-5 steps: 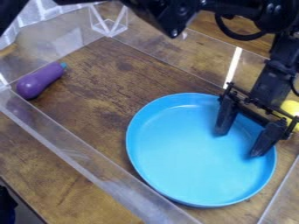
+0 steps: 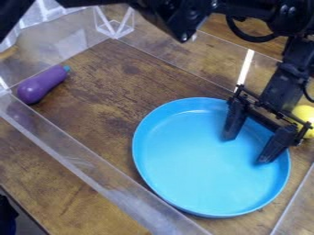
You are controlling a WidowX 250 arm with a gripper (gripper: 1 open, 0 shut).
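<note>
My black gripper (image 2: 255, 139) reaches down from the upper right over the right part of a blue round tray (image 2: 185, 161), its two fingers apart with no object visible between them. A yellow object (image 2: 306, 117) lies at the right edge, partly hidden behind the gripper. A purple eggplant-like object (image 2: 42, 85) lies at the far left.
Clear plastic walls run along the left, front and back of the wooden work surface (image 2: 110, 87). The wood left of the tray is bare except for the purple eggplant-like object. The black arm crosses the top of the view.
</note>
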